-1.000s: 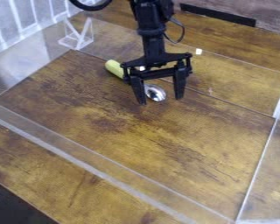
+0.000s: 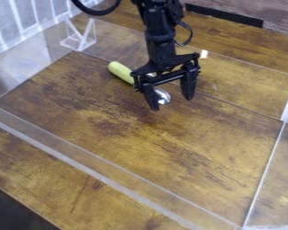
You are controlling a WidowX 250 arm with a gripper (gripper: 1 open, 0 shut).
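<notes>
My black gripper [image 2: 167,88] hangs over the wooden table, its two fingers apart and open. Beneath it lies a small shiny silver object [image 2: 162,97], partly hidden by the gripper. The pale yellow-green handle of the silver object lies just to the left and behind, partly hidden at its right end by the gripper. I cannot tell whether the fingers touch the silver object.
Clear acrylic walls [image 2: 75,144] border the wooden work area [image 2: 158,162]. A white plastic fixture [image 2: 76,38] stands at the back left. The front and right of the area are clear.
The gripper has shifted slightly and changed its angle over the silver object. The handle and silver object look to be in the same places.
</notes>
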